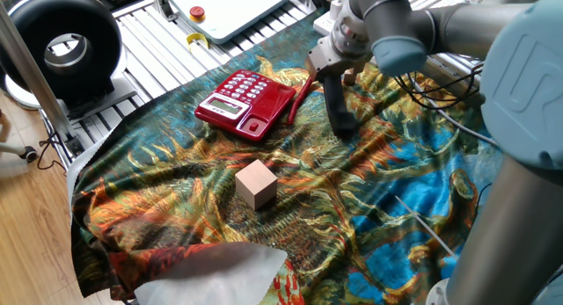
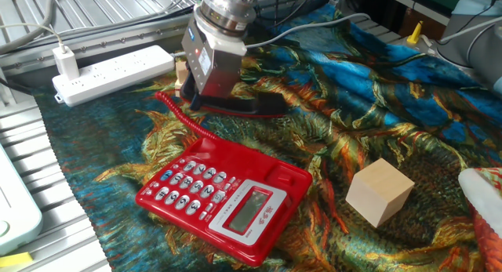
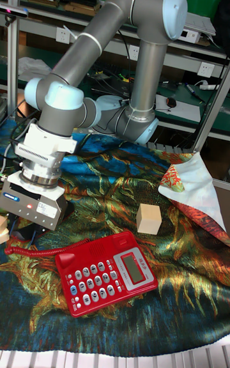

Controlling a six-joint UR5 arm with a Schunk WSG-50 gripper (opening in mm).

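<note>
A red desk telephone point(image 2: 235, 195) with grey buttons and a small display lies on the patterned cloth, no handset in its cradle. From it a coiled red cord point(image 2: 182, 119) runs toward my gripper point(image 2: 194, 98), which is low over the cloth beside the phone. A long dark piece point(image 2: 247, 106) with a red lower edge stretches out from under the gripper's metal body; whether it is a handset or part of the gripper is unclear. The finger gap is hidden in all views. A pale wooden cube point(image 1: 256, 184) sits alone on the cloth, apart from the gripper.
Beside the gripper is a small wooden piece point(image 2: 181, 71), partly hidden. Behind it lies a white power strip point(image 2: 116, 74). One cloth corner point(image 3: 191, 194) is folded over near the cube. The cloth between cube and gripper is clear. Loose black cables point(image 1: 444, 92) hang by the arm.
</note>
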